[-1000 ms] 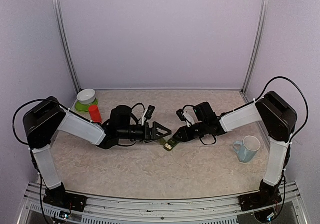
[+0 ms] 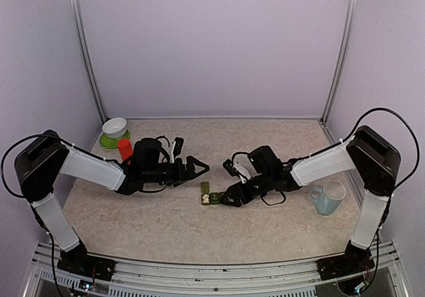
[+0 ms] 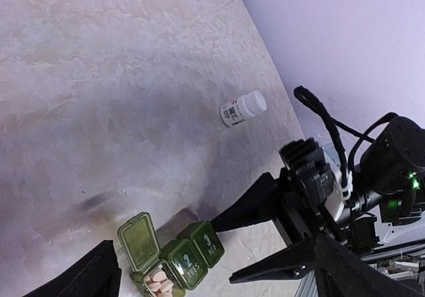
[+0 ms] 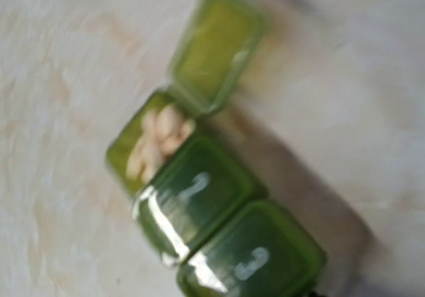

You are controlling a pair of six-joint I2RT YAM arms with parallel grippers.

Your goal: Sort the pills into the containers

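A green pill organizer (image 2: 214, 198) lies on the table between my two arms. Its end compartment stands uncovered, with several pale pills (image 4: 158, 137) inside and its lid (image 4: 217, 48) swung outward. Lids numbered 2 (image 3: 186, 264) and 3 (image 3: 207, 242) are closed. My right gripper is at the organizer's number 3 end; its fingers are spread apart in the left wrist view, with one fingertip close to that compartment. Behind and left of the organizer, my left gripper (image 2: 209, 167) stands open and empty. A white pill bottle (image 3: 243, 108) shows only in the left wrist view.
At the right stands a light blue mug (image 2: 327, 197). A red cup (image 2: 125, 149), a white bowl (image 2: 115, 127) and a green plate (image 2: 106, 141) occupy the back left. The table's front and back middle are clear.
The organizer has shifted left and turned so its row runs straighter across the table. My right gripper has moved left and toward the front with it. The left gripper has drawn back left.
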